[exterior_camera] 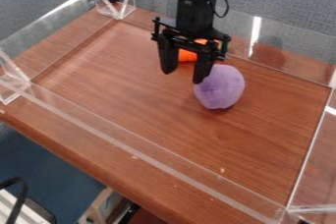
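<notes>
My black gripper [186, 65] hangs over the back middle of the wooden table, its two fingers spread apart. A purple round object [221, 90], like a plush or vegetable, rests on the wood just right of and below the right finger; whether the finger touches it is unclear. An orange object [188, 55] lies behind the gripper, mostly hidden by it. I see nothing held between the fingers.
Clear low walls [302, 68] line the wooden table [138, 140] around its edges. The left, front and right areas of the surface are bare. A blue floor and some equipment show at the lower left.
</notes>
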